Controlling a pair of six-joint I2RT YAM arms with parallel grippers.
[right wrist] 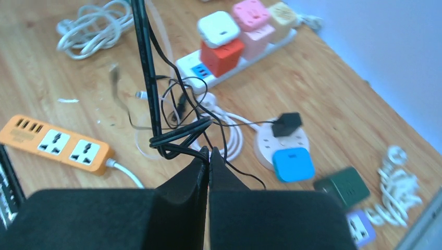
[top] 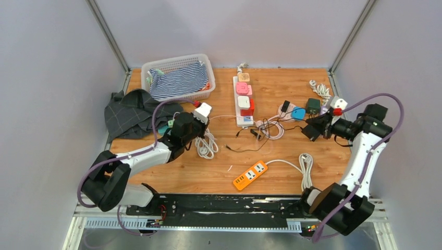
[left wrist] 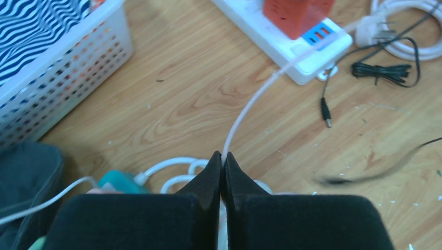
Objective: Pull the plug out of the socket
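My left gripper is shut on a thin white cable (left wrist: 250, 101), which runs toward the white power strip (left wrist: 307, 57) carrying red, white and pink plugs. My right gripper is shut on a thin black cable, with a bundled black cord (right wrist: 180, 130) hanging beside it. A white round socket (right wrist: 268, 148) holds a black plug (right wrist: 286, 125) and a blue plug (right wrist: 293, 163). An orange strip (top: 250, 175) lies near the front with empty outlets.
A white basket (top: 203, 92) and dark cloth (top: 127, 117) fill the back left. A green block (right wrist: 341, 187) and coiled white cords (right wrist: 396, 192) sit at the right. Loose cables cover the centre.
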